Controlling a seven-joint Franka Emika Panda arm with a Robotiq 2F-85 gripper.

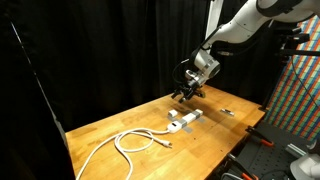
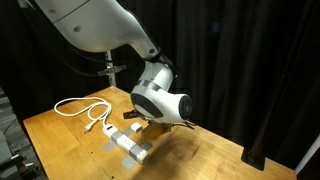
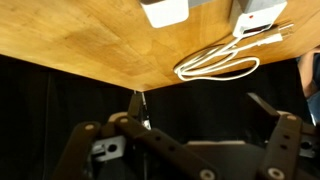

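Black fingers spread wide mark my open gripper, with nothing between them in the wrist view. In exterior view 1 the gripper (image 1: 182, 96) is over the far part of the table, beyond a small white block (image 1: 173, 113). A white power strip (image 1: 184, 122) lies beside that block, and its white cable (image 1: 120, 140) loops across the left of the table. The wrist view shows the block (image 3: 166, 11) at the top edge, the strip (image 3: 258, 16) at upper right and the cable (image 3: 212, 62) below it. My arm largely covers the gripper in exterior view 2.
The wooden table (image 2: 195, 160) has free room right of the strip in exterior view 2. Black curtains (image 1: 110, 55) hang behind it. A small flat item (image 1: 227, 112), too small to identify, lies on the right side in exterior view 1.
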